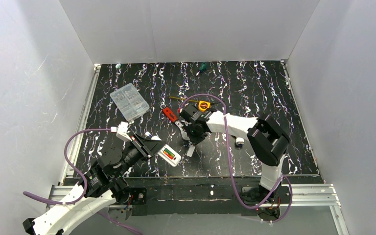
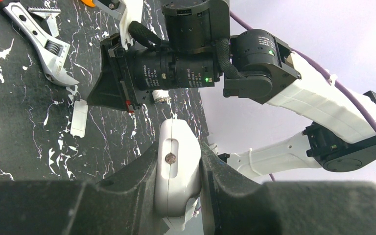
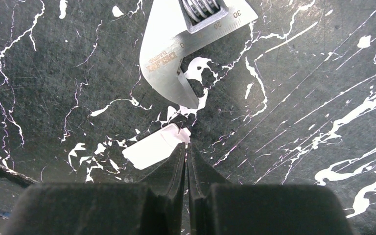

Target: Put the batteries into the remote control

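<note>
My left gripper (image 1: 154, 147) is shut on a white device (image 1: 169, 154) with a small coloured panel, seen end-on in the left wrist view as a white body (image 2: 178, 166) with a screw. A small white plastic piece (image 3: 152, 149), apparently a cover, lies on the black table with my right gripper low at its upper end. The right fingers are close together, partly over that end; whether something is between them is unclear. The ribbed end of a white fitting shows behind the right gripper in the left wrist view.
An adjustable wrench (image 1: 171, 115) lies just behind the white piece. A tape measure (image 1: 203, 105) and a screwdriver (image 1: 201, 67) are farther back. A clear organiser box (image 1: 129, 101) sits at the back left. A white object (image 1: 240, 142) is under the right arm's side.
</note>
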